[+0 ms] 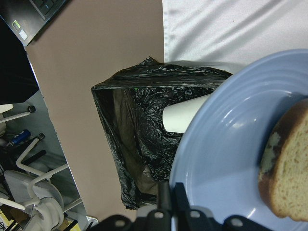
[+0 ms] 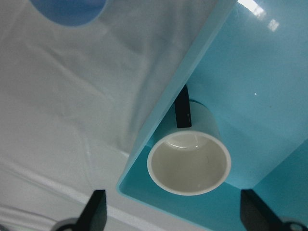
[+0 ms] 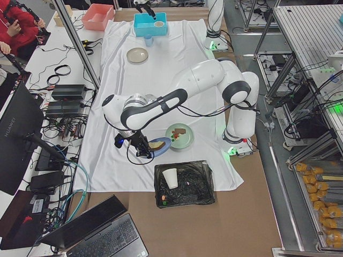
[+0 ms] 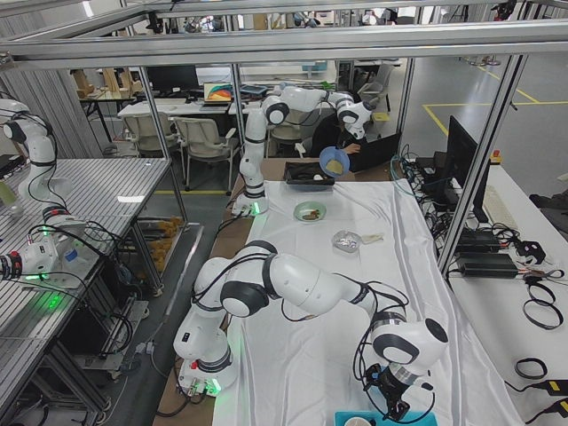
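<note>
My left gripper (image 3: 140,147) is shut on the rim of a blue plate (image 1: 224,159), which holds a mouldy bread slice (image 1: 284,161) and is tilted beside a black-lined bin (image 3: 184,195) with a white cup (image 3: 170,178) inside. My right gripper is open over a teal box (image 2: 255,72); a white mug (image 2: 187,163) lies within, beside the box's wall, with a black strip behind it, and nothing is between the fingers.
A green plate (image 3: 179,142) with food scraps lies near the bin. A beige plate (image 3: 137,53) and a blue cup (image 2: 67,9) are near the teal box. A laptop (image 3: 118,238) sits at the near edge.
</note>
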